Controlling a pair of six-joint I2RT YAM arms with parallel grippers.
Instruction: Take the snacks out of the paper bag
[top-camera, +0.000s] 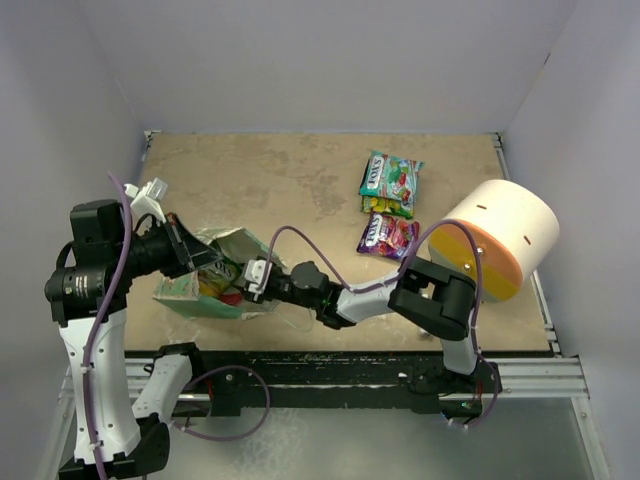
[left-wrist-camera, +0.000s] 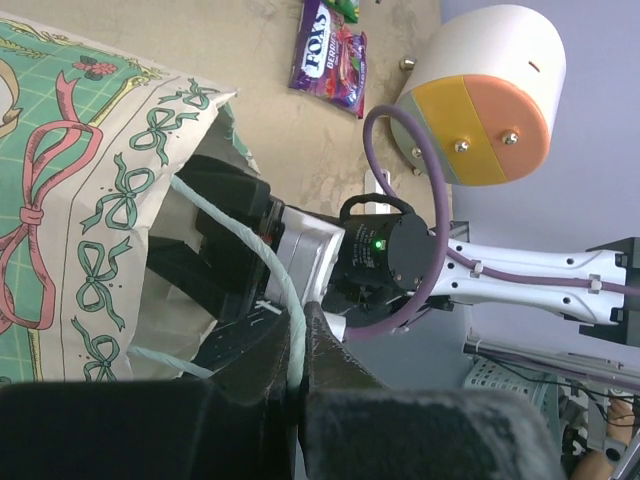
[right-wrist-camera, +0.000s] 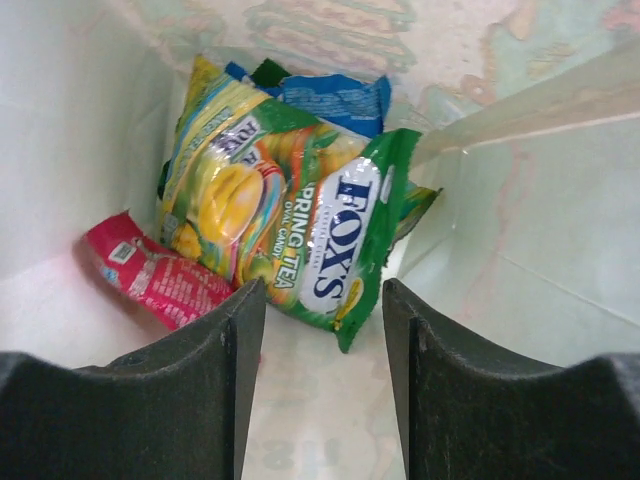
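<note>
The green paper bag (left-wrist-camera: 70, 200) lies at the front left, its mouth toward the right arm. My left gripper is above it, shut, with a pale rope handle running across its fingers. My right gripper reaches into the bag, open, nothing between its fingers. Ahead of it lie a yellow-green Fox's packet (right-wrist-camera: 270, 200), a red packet (right-wrist-camera: 160, 280) at left and a blue packet (right-wrist-camera: 335, 100) behind. Outside, a purple Fox's packet (top-camera: 388, 236) and a pile topped by a teal packet (top-camera: 390, 176) lie at centre right.
A cream cylinder (top-camera: 500, 225) with orange and yellow end lies at the right of the board (top-camera: 260, 170). The board's back middle is clear. Walls surround it on the back and sides.
</note>
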